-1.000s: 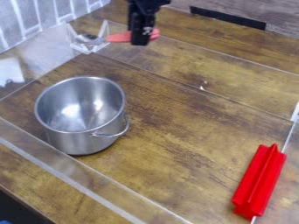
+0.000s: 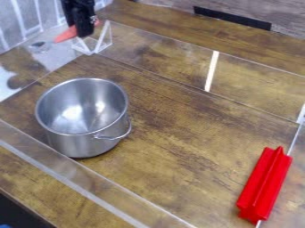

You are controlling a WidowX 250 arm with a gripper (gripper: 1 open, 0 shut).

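Note:
At the top left my dark gripper [image 2: 78, 20] is shut on a red object [image 2: 67, 35], held above the back of the table by the white tiled wall. The rest of the arm is out of frame. A steel pot [image 2: 81, 118] with a wire handle stands on the wooden table at the left. A long red object [image 2: 265, 184] lies at the lower right.
The wooden table [image 2: 179, 125] is clear in the middle and at the back right. Strips of tape cross it. A white tiled wall [image 2: 18, 22] stands along the back left edge.
My gripper has moved left along the back of the table with the red object, from upper middle toward the top left corner. The pot and the long red object stay put.

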